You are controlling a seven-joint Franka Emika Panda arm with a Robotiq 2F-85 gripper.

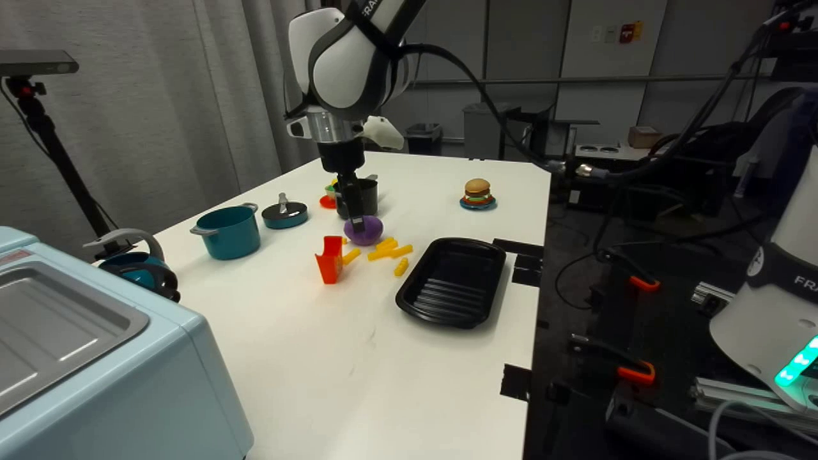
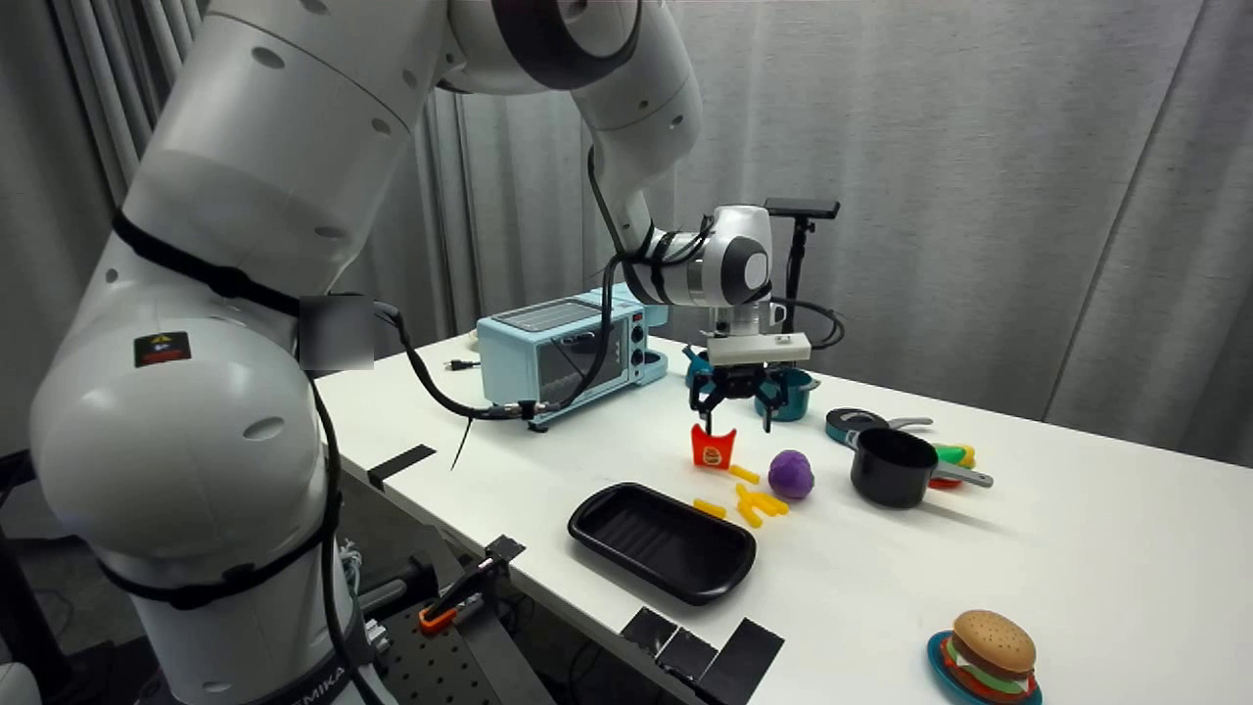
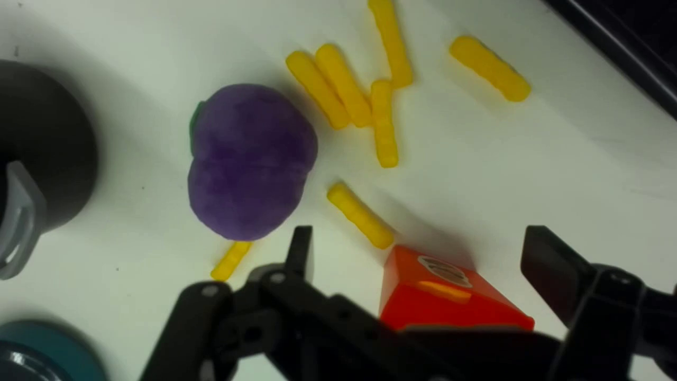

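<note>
My gripper is open above the table, its fingers (image 3: 299, 254) wide apart and nothing held between them. Below it in the wrist view stands the red fry box (image 3: 438, 286), partly covered by the gripper's body. Several yellow fries (image 3: 362, 216) lie loose on the table around a purple vegetable (image 3: 250, 162), one of them partly hidden under it. Exterior view 2 shows the gripper (image 2: 737, 421) just over the upright fry box (image 2: 712, 447), with the purple vegetable (image 2: 790, 474) to the right.
A black tray (image 2: 581, 529) lies near the table's edge. Toward the curtain are a black pot (image 2: 890, 470), a teal pot (image 1: 232, 234) and a lid (image 1: 284, 215). A toy burger (image 1: 477, 191) sits apart; a light-blue oven (image 2: 517, 352) occupies one end. Much of the table is bare.
</note>
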